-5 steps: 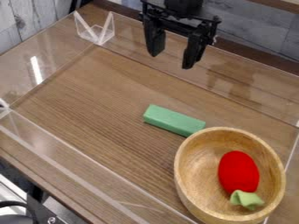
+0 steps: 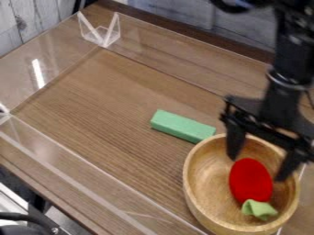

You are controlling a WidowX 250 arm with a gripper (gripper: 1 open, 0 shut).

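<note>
My black gripper (image 2: 255, 140) is low at the right, open, its two fingers reaching down over the back part of a wooden bowl (image 2: 203, 188). In the bowl lies a red object (image 2: 249, 178) with a light green piece (image 2: 259, 208) at its front end, just in front of the fingers. A flat green block (image 2: 182, 126) lies on the table to the left of the bowl.
A small clear plastic piece (image 2: 101, 29) stands at the back left. The wooden table (image 2: 80, 101) is clear through the middle and left, down to its edge at the lower left.
The gripper has come from the back of the table down and toward the front right, over the bowl. The objects look unmoved.
</note>
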